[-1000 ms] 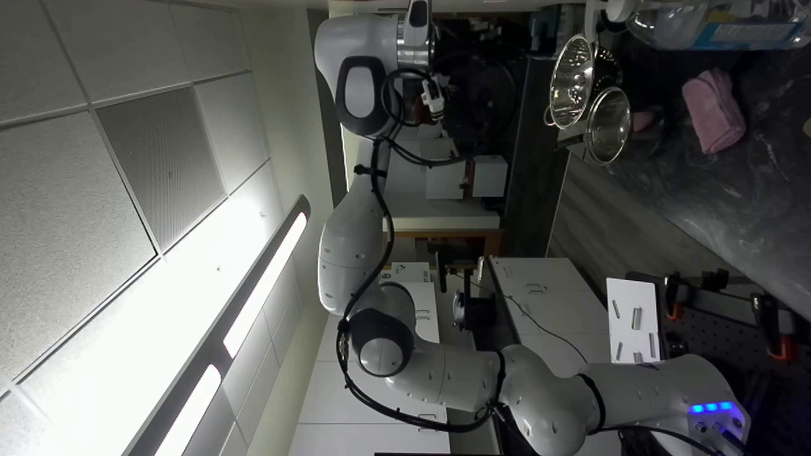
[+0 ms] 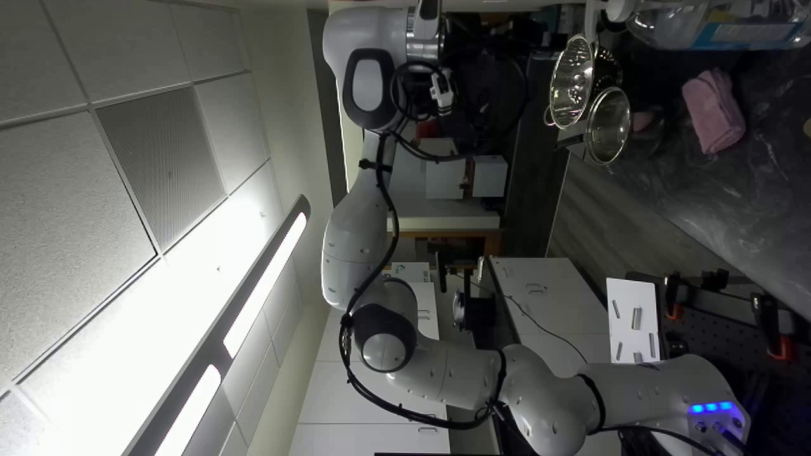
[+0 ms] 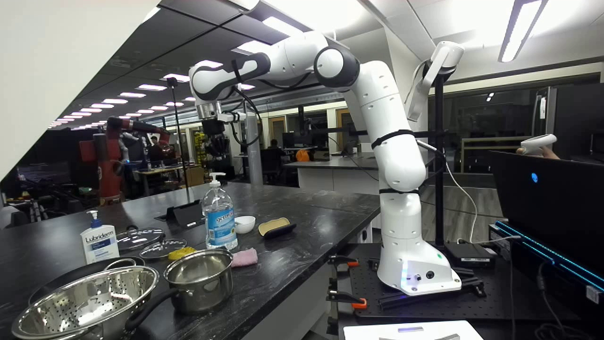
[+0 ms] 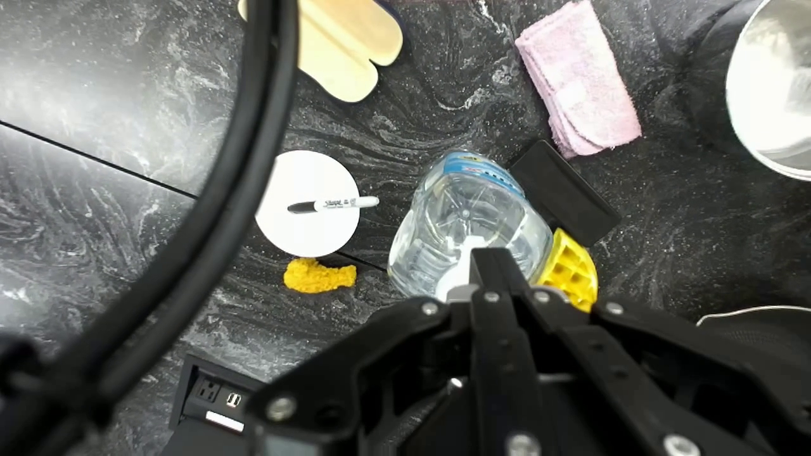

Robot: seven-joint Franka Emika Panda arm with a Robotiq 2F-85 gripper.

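My gripper is shut in the wrist view, its black fingers together and no object showing between them. Below it in that view is a clear pump bottle with a blue label, partly hidden by the fingers. Exterior view 2 shows the gripper in the air a little above the white pump top of the bottle, which stands upright on the dark counter. A marker lies across a white round bowl, left of the bottle in the wrist view.
Around the bottle lie a pink towel, a yellow waffle-like piece, a fried-chicken-like piece and a black flat object. A steel pot and a colander occupy the near counter.
In exterior view 1 the upper arm and wrist have shifted slightly right and up in the picture, towards the counter side. The counter objects there look unmoved.
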